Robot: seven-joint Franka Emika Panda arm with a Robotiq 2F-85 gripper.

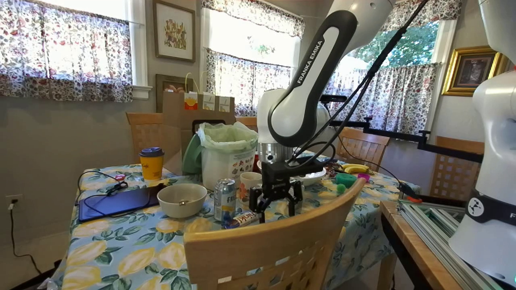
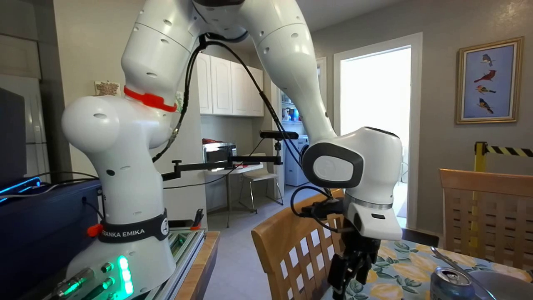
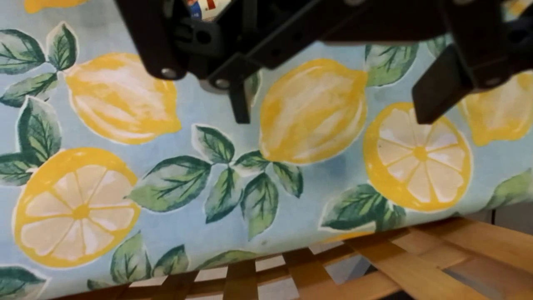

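My gripper hangs low over the table's near side, fingers pointing down and spread open. In the wrist view only lemon-print cloth shows between the fingertips of the gripper. A blue-and-white wrapped bar lies just left of it, touching or close to the near finger in exterior view 1; I cannot tell which. Part of that wrapper shows at the wrist view's top edge. A silver-blue can stands left of the bar. Behind the gripper is a mug. The small grey bottle is largely hidden behind my fingers.
A wooden chair back rises close in front of the gripper. A cream bowl, a lined white bin, a yellow cup and a blue laptop occupy the left side. Bananas lie at the far right.
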